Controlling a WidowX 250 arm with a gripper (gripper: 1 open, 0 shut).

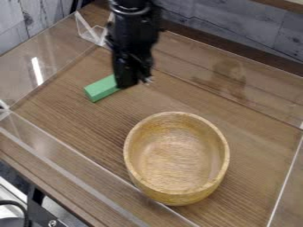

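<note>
The black robot arm reaches down from the top centre, blurred by motion. Its gripper (133,71) is above the table, beside and partly over the right end of a green block (101,90), which lies flat on the wooden table. The fingers look shut, though blur hides their detail. A round, empty wooden bowl (176,181) sits at the lower right.
The wooden table (229,92) is clear to the right and at the lower left of the block. Its edges run along the left and the back. A dark cable curls at the bottom left corner.
</note>
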